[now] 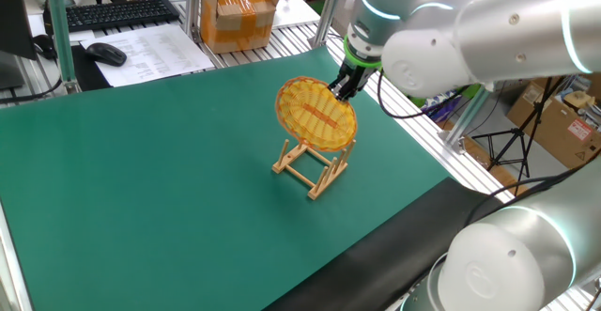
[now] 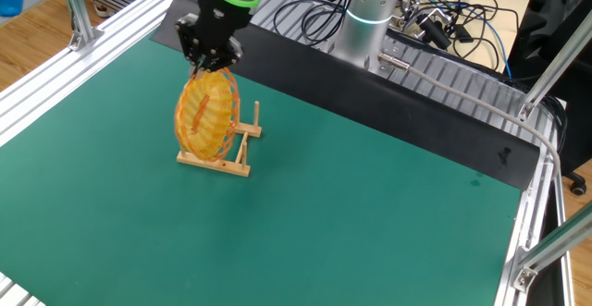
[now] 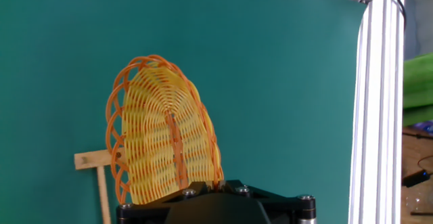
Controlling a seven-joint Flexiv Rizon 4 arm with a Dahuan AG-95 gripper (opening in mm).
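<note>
An oval woven basket [image 1: 315,114], yellow with an orange rim and an orange middle strip, stands on edge over a small wooden rack [image 1: 314,169]. My gripper [image 1: 342,89] is shut on the basket's upper rim. From the other side, the basket [image 2: 205,116] hangs upright below the gripper [image 2: 205,64], its lower edge down by the rack's base bar [image 2: 213,164]. Whether it bears on the rack cannot be told. In the wrist view the gripper meets the basket's near edge, and part of the rack [image 3: 95,160] shows at its left.
Wide bare green mat [image 1: 141,179] surrounds the rack. A black strip [image 2: 370,103] runs along the robot's side. Beyond the mat are a cardboard box [image 1: 237,20], papers [image 1: 150,53] and a mouse [image 1: 106,54].
</note>
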